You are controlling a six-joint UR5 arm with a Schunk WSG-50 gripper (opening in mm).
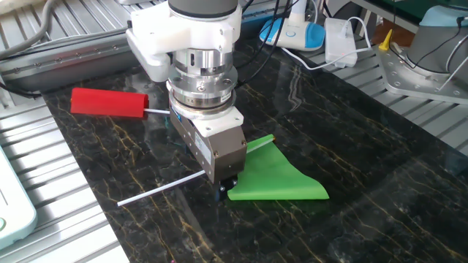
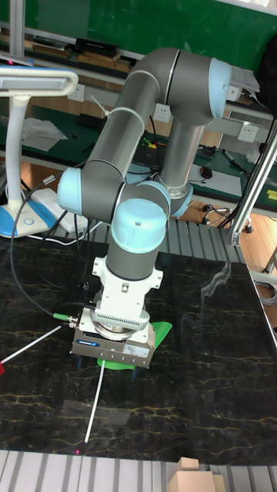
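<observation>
A green flag (image 1: pixel 274 174) lies on the dark marbled board, its white stick (image 1: pixel 161 188) running out to the left beneath my gripper (image 1: pixel 208 172). The gripper is low over this stick, its body set across it. In the other view, a dark finger (image 2: pixel 79 360) shows at the left end of the gripper body, well away from the stick (image 2: pixel 95 402), so the fingers look wide apart. Whether the fingertips touch the board is hard to see. A red flag (image 1: pixel 110 102) rests farther left, its stick passing partly behind the gripper.
The dark board (image 1: pixel 351 226) is clear on the right and in front. Wooden blocks (image 2: pixel 195 476) sit at the near edge. A white and blue device (image 1: pixel 292 33) with cables stands behind the board; a pale-green case (image 1: pixel 11 201) lies at the left.
</observation>
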